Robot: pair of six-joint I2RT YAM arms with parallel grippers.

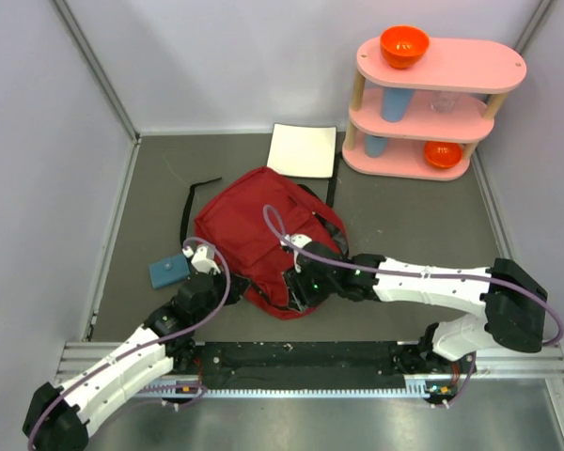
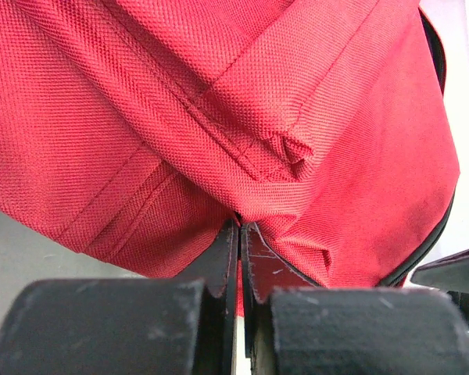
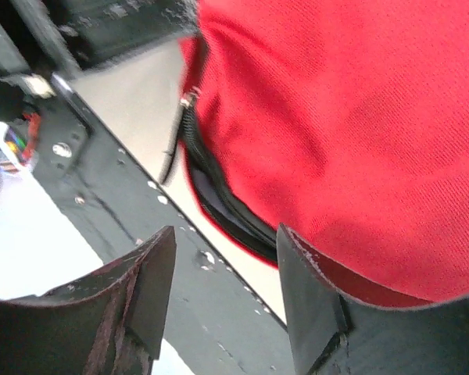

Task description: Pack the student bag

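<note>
A red backpack [image 1: 249,221] with black straps lies flat in the middle of the grey work surface, a black zipper [image 3: 219,187] along its near edge. My left gripper is shut at the bag's near-left edge, its tips against the red cloth; whether fabric is pinched between them is hard to see. My right gripper is part open over the near side of the bag, beside the zipper, with nothing visible held.
A blue book [image 1: 169,271] lies left of the bag, a white pad [image 1: 301,148] behind it. A pink three-tier shelf [image 1: 479,66] with bowls and cups stands back right.
</note>
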